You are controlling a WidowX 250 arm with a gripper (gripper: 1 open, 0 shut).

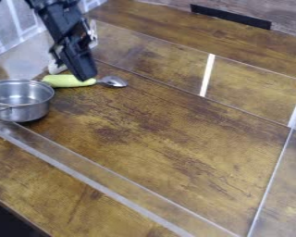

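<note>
The black gripper (80, 66) hangs at the upper left, just above the yellow-green object (64, 81), which lies on the wooden table. It appears shut, with nothing visible between its fingers. A silver spoon (112, 81) lies at the right end of the yellow-green object. A steel pot (18, 104) stands to the front left. A white item behind the gripper is mostly hidden.
The wooden table (188, 139) is clear across the middle and right. Clear strips or panels with white tape border the work area. A dark slot sits at the back right.
</note>
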